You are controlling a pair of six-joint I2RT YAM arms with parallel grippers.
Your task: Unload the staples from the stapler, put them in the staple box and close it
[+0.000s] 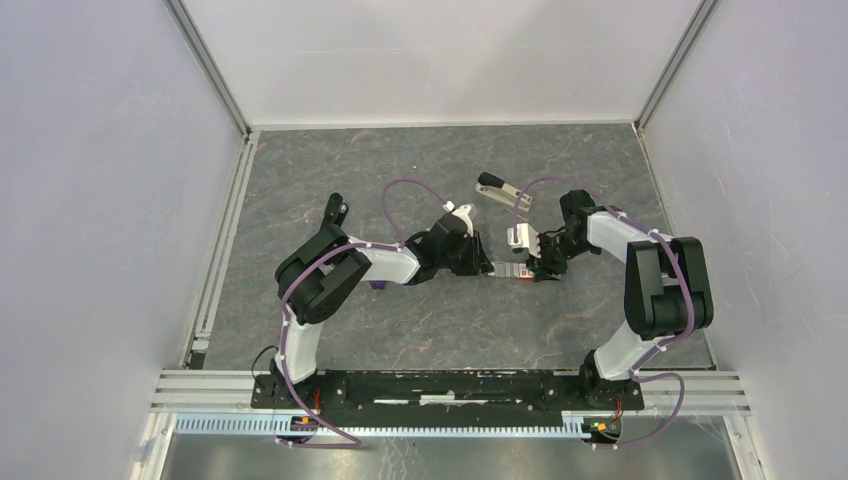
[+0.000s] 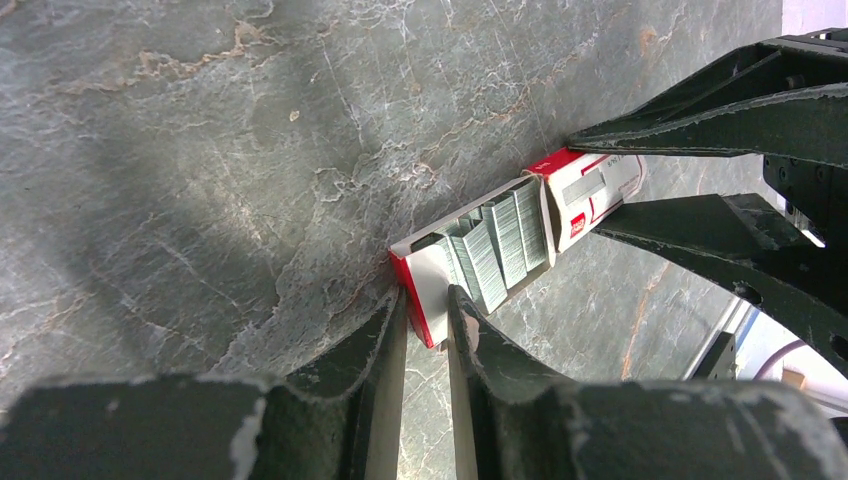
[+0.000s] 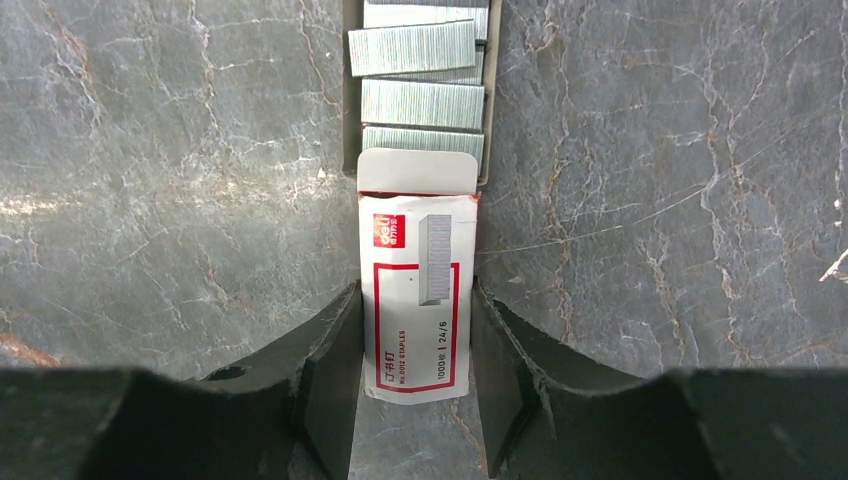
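Note:
A small white-and-red staple box sleeve [image 3: 420,290] is held between the fingers of my right gripper. Its open end meets the end of the grey staple tray [image 2: 490,235], where several silvery strips of staples lie in rows. At the tray's opposite end, in the left wrist view, stand the fingertips of my left gripper, slightly apart. The tray's white and red end shows between them; whether they press on it is unclear. Behind the arms lies the stapler [image 1: 505,191], black-capped and pale-bodied, apart from both grippers.
A black object [image 1: 335,210] lies beyond the left arm. Something purple [image 1: 378,285] shows partly under that arm. The grey table [image 1: 430,325] is clear in front of the tray and across the back.

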